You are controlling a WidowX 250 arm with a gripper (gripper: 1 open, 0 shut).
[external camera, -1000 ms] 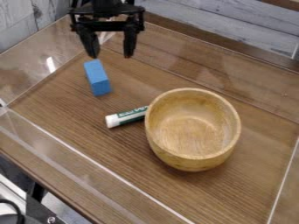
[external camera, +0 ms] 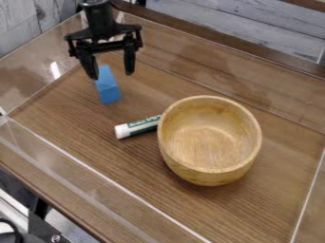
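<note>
My black gripper is open above a blue block at the upper left of the wooden table, its fingers pointing down on either side over the block's upper end. The block lies on the tabletop. A white tube with green parts lies at the middle, left of a large tan bowl, which is empty.
The bare table has free room at the lower left and upper right. The arm comes in from the top edge. A cable runs along the lower left edge.
My gripper has moved a little left and down toward the blue block. The block, tube and bowl have stayed in place.
</note>
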